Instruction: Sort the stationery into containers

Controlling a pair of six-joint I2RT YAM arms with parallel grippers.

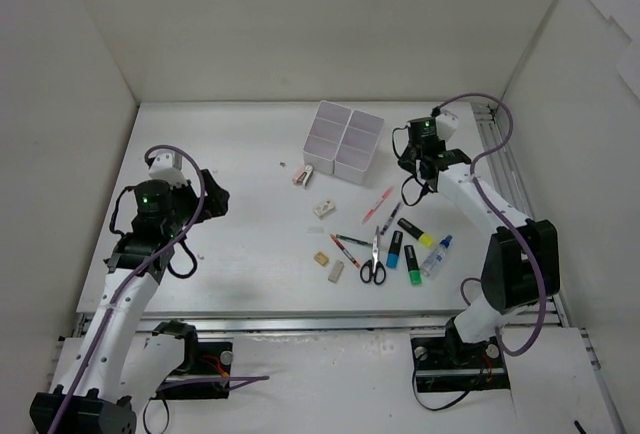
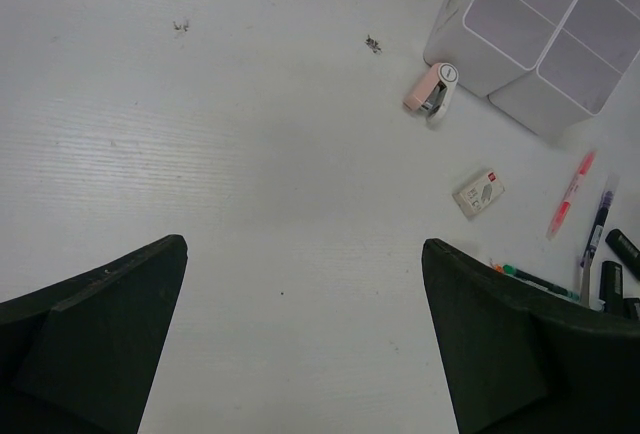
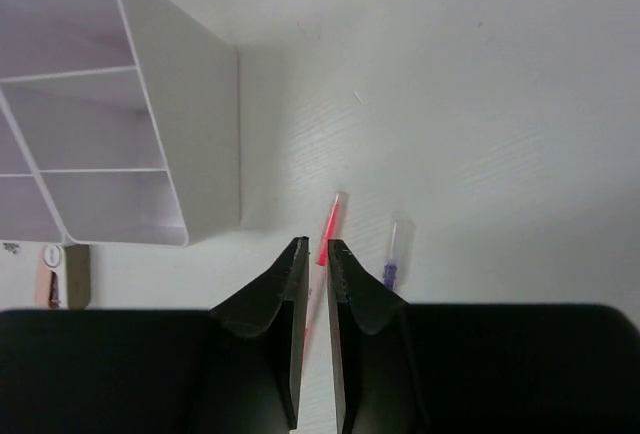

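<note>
A white compartment organizer (image 1: 342,140) stands at the back centre, a pink-white stapler (image 2: 430,89) beside it. Pink pen (image 3: 330,224), purple pen (image 3: 390,269), scissors (image 1: 372,270), highlighters (image 1: 411,264), small boxed eraser (image 2: 478,193) and other stationery lie loose at centre right. My left gripper is open over bare table at the left, empty. My right gripper is above the table right of the organizer, over the pink pen in its wrist view; its fingertips are close together with a narrow gap, and I see nothing held.
The table (image 1: 240,254) is clear across its left; erasers and scissors lie at the middle front. Walls surround the back and both sides. A correction-fluid bottle or similar blue-capped item (image 1: 436,256) lies at the right front.
</note>
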